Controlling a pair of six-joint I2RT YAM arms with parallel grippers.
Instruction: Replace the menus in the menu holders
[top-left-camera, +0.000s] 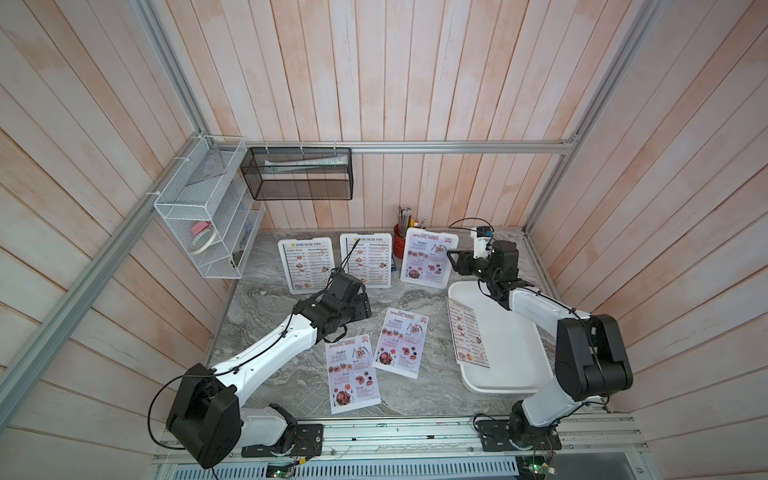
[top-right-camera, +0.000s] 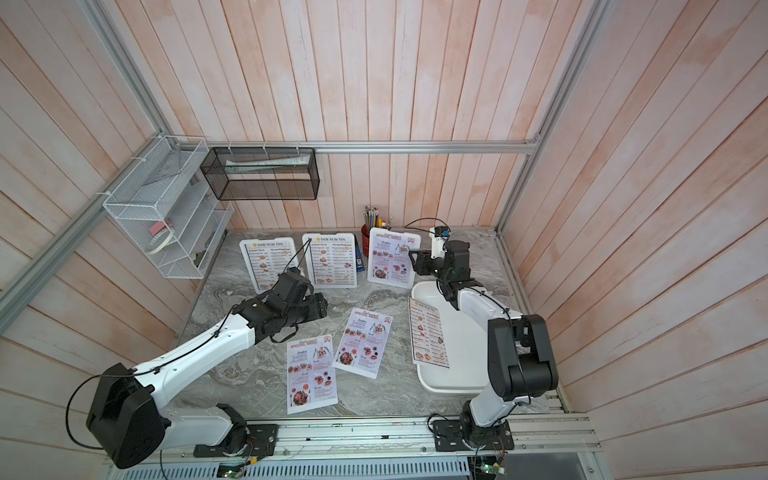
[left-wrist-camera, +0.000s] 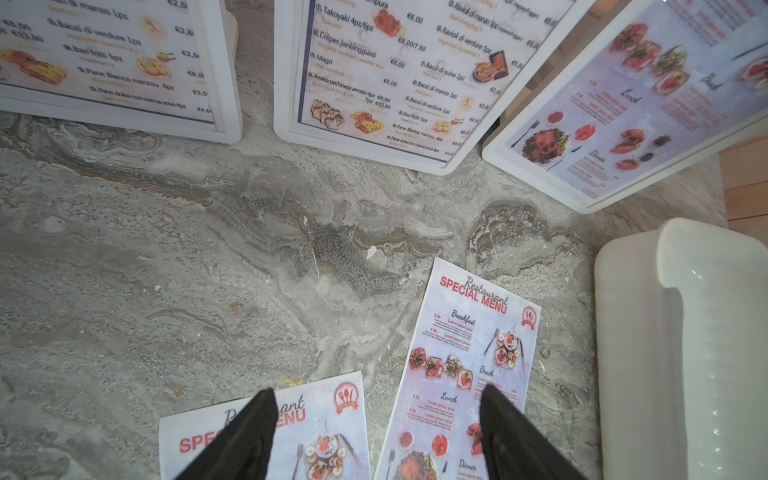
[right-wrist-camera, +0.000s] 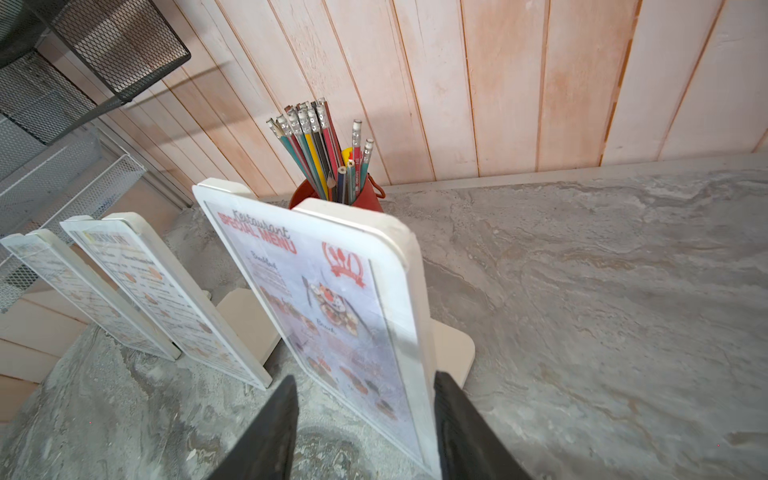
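Three white menu holders stand in a row at the back. The left holder (top-left-camera: 307, 266) and middle holder (top-left-camera: 373, 262) show "Dim Sum Inn" menus; the right holder (right-wrist-camera: 416, 296) shows a purple "Special Menu". Two loose Special Menu sheets lie flat, one at the front (top-left-camera: 353, 373) and another to its right (top-left-camera: 401, 342). A Dim Sum style menu (top-left-camera: 468, 333) leans over the white tray's left edge. My left gripper hovers above the loose sheets, part open and empty. By the right holder's right edge, my right gripper is open, its fingers apart.
The white tray (top-left-camera: 520, 382) occupies the right of the table. Behind the holders stands a red pencil cup (right-wrist-camera: 368, 198). A black mesh basket (top-left-camera: 297, 189) and white wire shelves (top-left-camera: 200, 216) hang on the walls. Bare marble lies in front of the left and middle holders.
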